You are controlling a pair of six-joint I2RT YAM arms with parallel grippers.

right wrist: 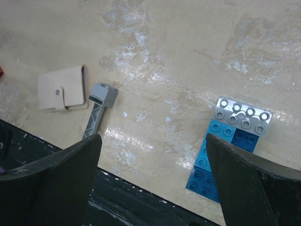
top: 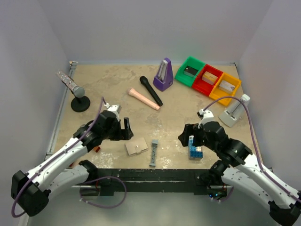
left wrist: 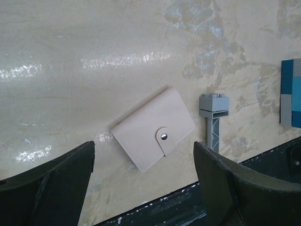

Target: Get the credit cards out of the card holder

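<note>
A pale beige card holder (top: pixel 136 146) with a snap strap lies closed at the front middle of the table; no cards show. My left gripper (top: pixel 126 129) hangs above and just behind it, its fingers apart and empty; in the left wrist view the holder (left wrist: pixel 148 125) sits between and beyond the fingertips. My right gripper (top: pixel 186 135) is open and empty above the blue-and-grey brick block (right wrist: pixel 225 141) at the front right, with the holder (right wrist: pixel 61 89) off to the left in its view.
A grey brick piece (top: pixel 154 153) lies right of the holder. A microphone (top: pixel 150 90), pink cylinder (top: pixel 143 99) and purple metronome (top: pixel 162 82) are at the back, coloured bins (top: pixel 202 84) at the back right, and a lamp-like stand (top: pixel 80 104) at the left. The centre is clear.
</note>
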